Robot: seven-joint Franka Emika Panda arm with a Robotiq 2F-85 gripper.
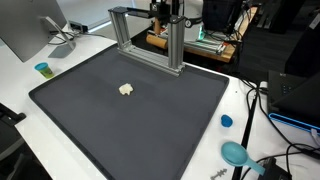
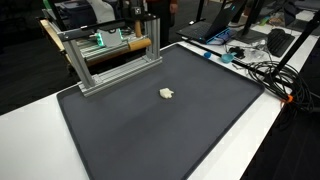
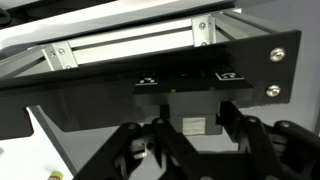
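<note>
In the wrist view my gripper is shut on a dark block (image 3: pixel 190 88), whose wide face spans the space between the fingers. A small pale patch (image 3: pixel 195 126) shows just below it. Behind the block runs a black bar (image 3: pixel 105 85) of the metal frame; whether the two touch I cannot tell. In exterior view 1 an orange cylinder (image 1: pixel 157 41) hangs by the upright frame (image 1: pixel 150 55) at the back of the board. The fingers cannot be made out in either exterior view.
The dark board (image 1: pixel 125 120) is mostly bare, with a small cream piece (image 1: pixel 126 89) on it. A green-and-blue cup (image 1: pixel 43 70) stands at the left. A blue cap (image 1: pixel 226 121) and a turquoise ladle-like item (image 1: pixel 240 156) lie at the right.
</note>
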